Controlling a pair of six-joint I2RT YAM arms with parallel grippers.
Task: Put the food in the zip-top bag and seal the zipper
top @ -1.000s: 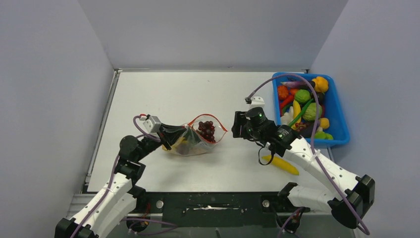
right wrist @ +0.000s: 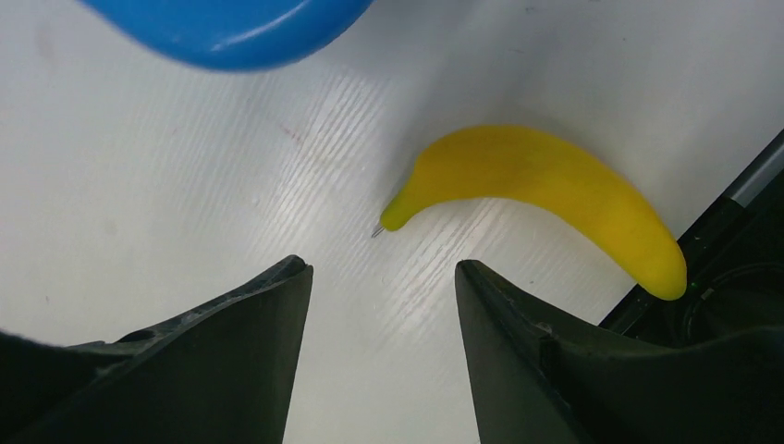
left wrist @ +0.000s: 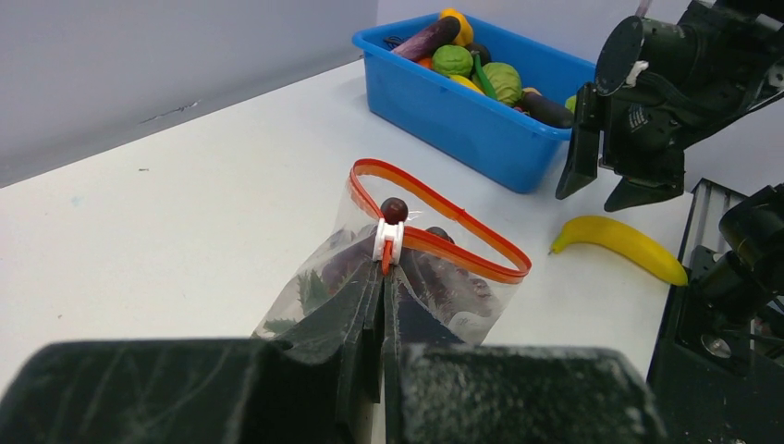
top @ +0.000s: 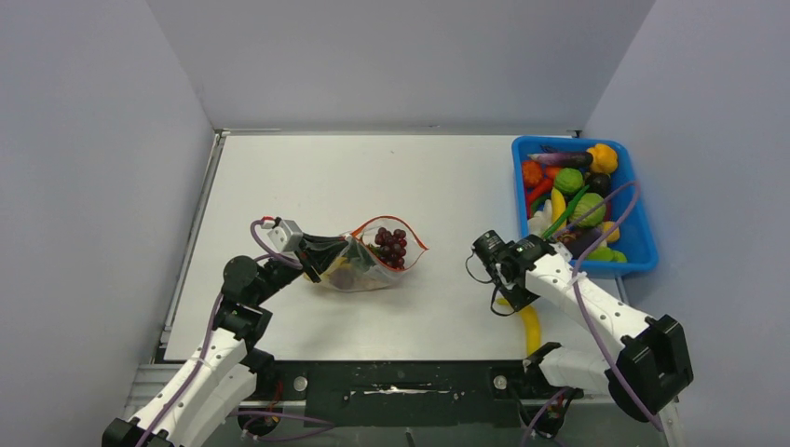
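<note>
The clear zip top bag (top: 359,276) lies on the table with its red-edged mouth open. Dark grapes (top: 391,244) show near that mouth, and green leaves and something yellow show through the plastic. My left gripper is shut on the bag's rim, just below the white zipper slider (left wrist: 388,240). A banana (right wrist: 545,176) lies bare on the table near the front edge. Open and empty, my right gripper hangs above the table beside the banana's stem end; in the top view the arm hides part of the fruit.
To the back right stands a blue bin (top: 643,223) full of toy vegetables and fruit, near the right arm. A dark rail (top: 419,400) runs along the table's front edge. White table (top: 373,177) lies clear behind the bag.
My right gripper has moved away from the bag mouth, rightward and toward the front, near the banana. The banana has turned, its far end now closer to the front edge. The left arm stays put.
</note>
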